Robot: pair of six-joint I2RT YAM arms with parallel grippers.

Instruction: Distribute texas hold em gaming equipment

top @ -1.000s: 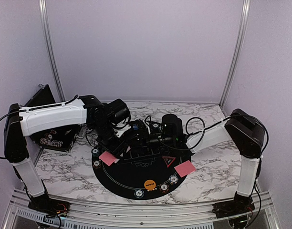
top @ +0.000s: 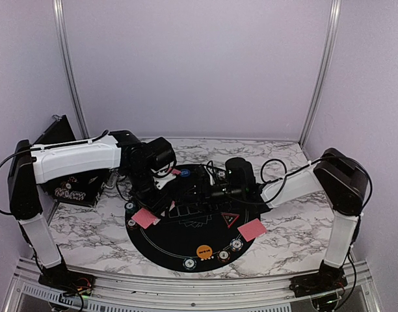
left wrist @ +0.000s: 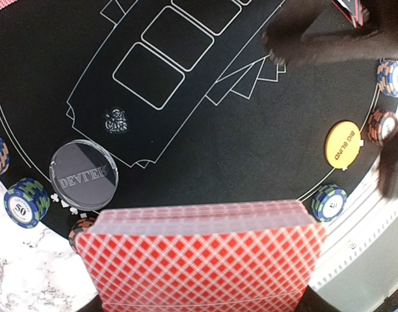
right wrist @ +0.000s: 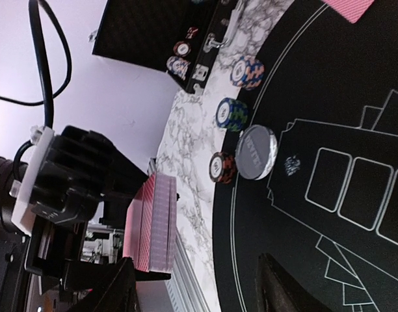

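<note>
My left gripper (top: 159,209) is shut on a red-and-white patterned card deck (left wrist: 202,260), held over the left part of the round black mat (left wrist: 251,156). Seen from the right wrist, the deck (right wrist: 161,221) stands edge-on in the left fingers. My right gripper is open and empty above the mat, to the right of the deck and apart from it. On the mat lie the clear dealer button (left wrist: 84,175) and the orange big blind button (top: 204,252). Pink-backed cards (top: 252,229) rest at the mat's right edge, and another pink piece (right wrist: 350,8) at its far side.
Several chip stacks line the mat's rim, among them a green one (left wrist: 26,203) and a blue one (left wrist: 328,203). A red triangle marker (top: 229,220) lies right of centre. The open black case (top: 72,185) stands at far left. Marble table (top: 290,237) is free at right.
My right arm has shifted slightly right, away from the deck. The left gripper and deck have moved a little left and toward the front. Things on the mat look unmoved.
</note>
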